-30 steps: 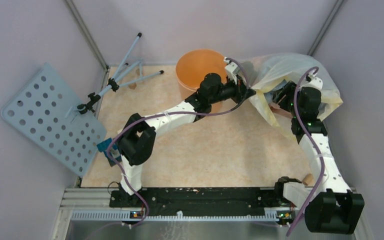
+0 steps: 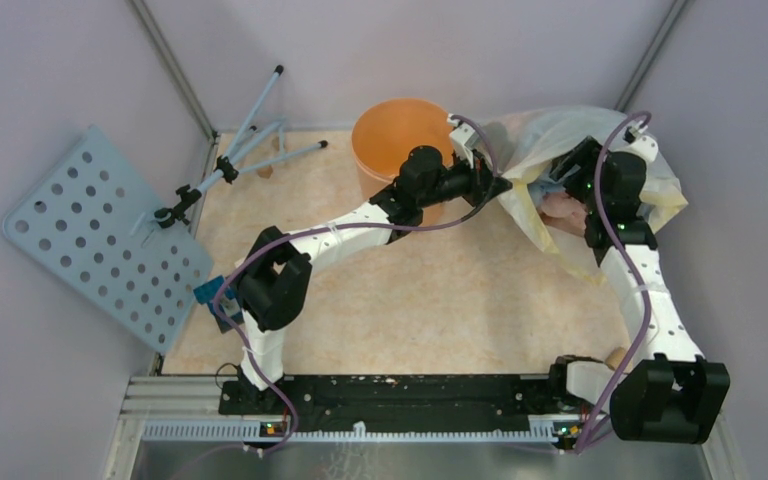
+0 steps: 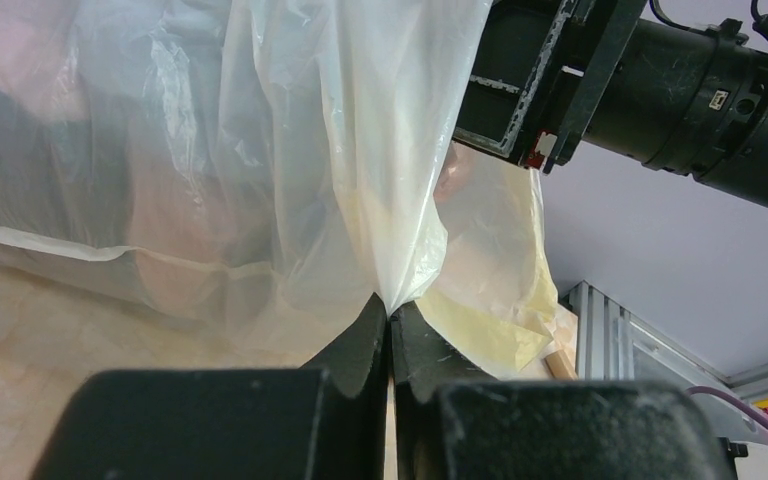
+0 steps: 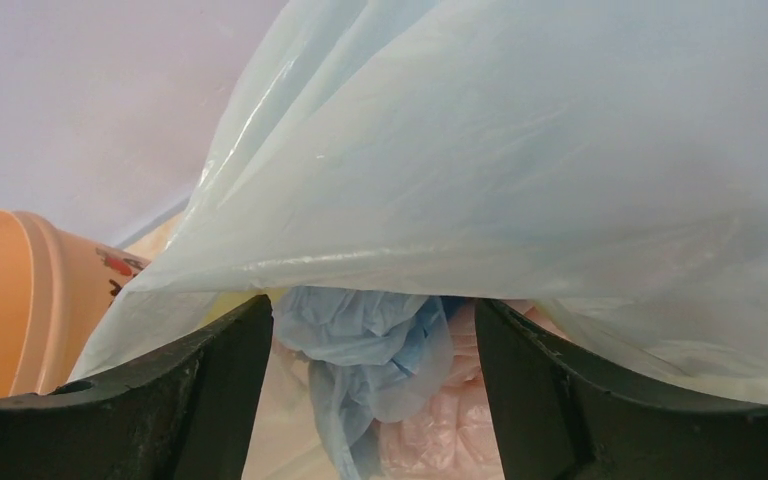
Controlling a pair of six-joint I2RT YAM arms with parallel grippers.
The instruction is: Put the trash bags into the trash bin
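A large translucent white bag with a yellow band stands at the back right, its mouth held wide. My left gripper is shut on a pinched fold of its rim; in the top view that gripper is beside the bin. Inside the bag lie a bluish crumpled bag and a pink one. My right gripper stands open inside the bag's mouth, its fingers on either side of the bluish bag, apparently holding nothing. The orange trash bin stands back centre, its visible inside empty.
A perforated blue board leans at the left, with a light-blue stand behind it. A small blue item lies near the board. The tabletop is clear in the middle and front.
My right gripper has shifted slightly within the bag's mouth, and its arm has changed bend. More of the pink bag shows now. The left arm, big bag and bin look unmoved.
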